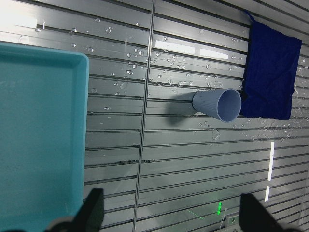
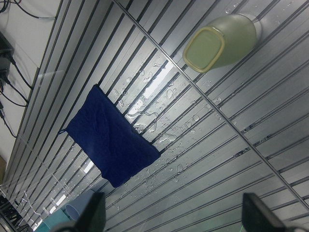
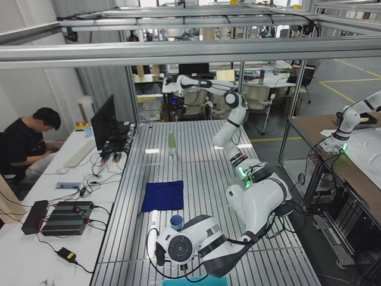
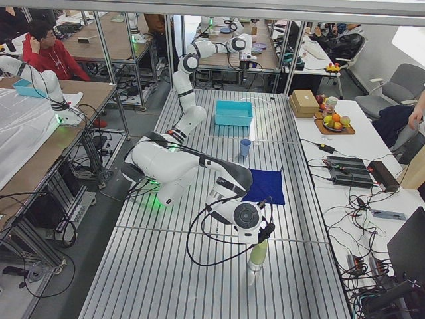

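Observation:
A blue cup (image 1: 216, 105) stands near a dark blue cloth (image 1: 270, 72) lying flat, with a teal bin (image 1: 34, 130) at left in the left wrist view. A green bottle with clear base (image 2: 219, 43) stands beyond the cloth. My left gripper is open above the table between bin and cup, its fingers empty. My right gripper hangs open above the slatted surface near bottle and cloth, also empty. In both camera views the near arm partly hides its gripper.
Water drops cover parts of the slatted metal table (image 3: 202, 149). A side desk (image 3: 71, 250) holds a monitor (image 3: 105, 122), power boxes and cables along one edge. Frame beams cross overhead. Much of the table around the objects is bare.

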